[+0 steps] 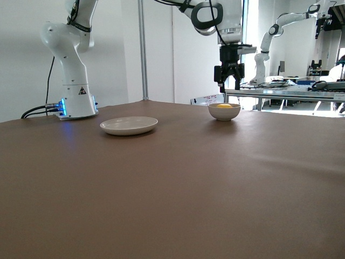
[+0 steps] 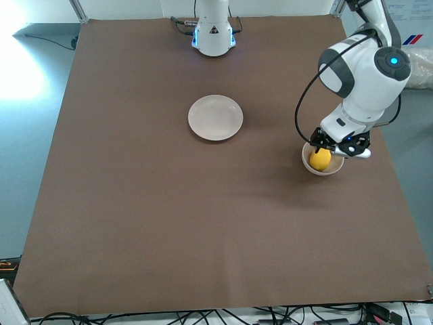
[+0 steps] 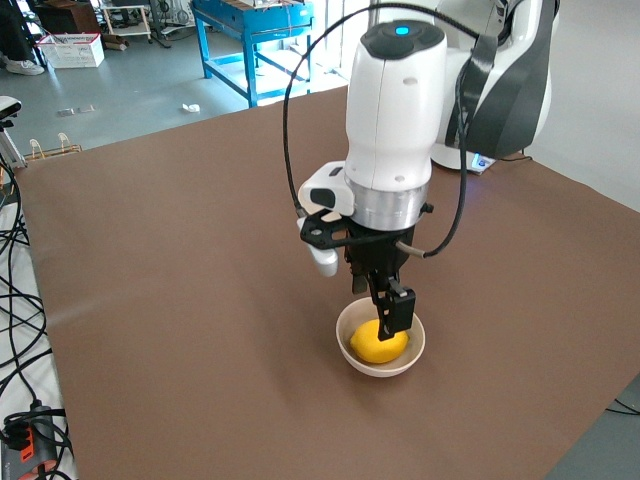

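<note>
A yellow lemon-like object (image 2: 320,160) sits in a small cream bowl (image 1: 224,113) at the right of the table, also seen in the right view (image 3: 379,344). My black gripper (image 3: 396,322) hangs above the bowl, over the back part of the yellow object; in the top view the gripper (image 1: 229,83) is clear above the bowl's rim. Its fingers are open. A flat pale plate (image 2: 215,116) lies apart from the bowl, toward the table's middle.
My own white arm base (image 2: 214,37) with cables stands at the table's back edge. The brown tabletop (image 2: 203,217) is otherwise bare, with wide free room in front and to the left. Cables run beyond the near edge.
</note>
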